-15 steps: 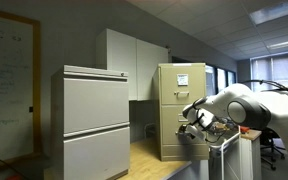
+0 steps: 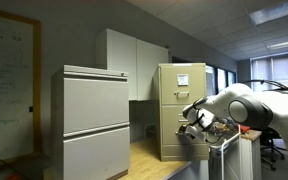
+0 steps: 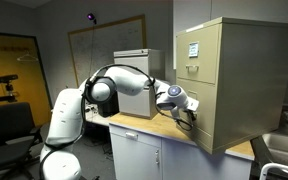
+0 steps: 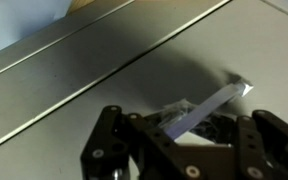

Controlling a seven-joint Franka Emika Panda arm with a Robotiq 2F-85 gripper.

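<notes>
A tall beige filing cabinet (image 2: 171,112) stands on the counter, its drawers closed. In the second exterior view its drawer front (image 3: 205,108) faces my gripper (image 3: 191,118), which is close against the lower part. Seen from the wrist, my gripper is shut right at a pale drawer handle (image 4: 212,103) that runs diagonally across the drawer face. The dark fingers overlap the handle's near end. Whether they touch it is hard to tell, but part of the handle shows beyond them.
A grey two-drawer cabinet (image 2: 95,118) stands on the wooden counter (image 2: 144,160) to the left. White wall cupboards (image 2: 131,63) hang behind. Bare counter lies between the two cabinets. A metal rail (image 3: 281,170) runs near the right edge.
</notes>
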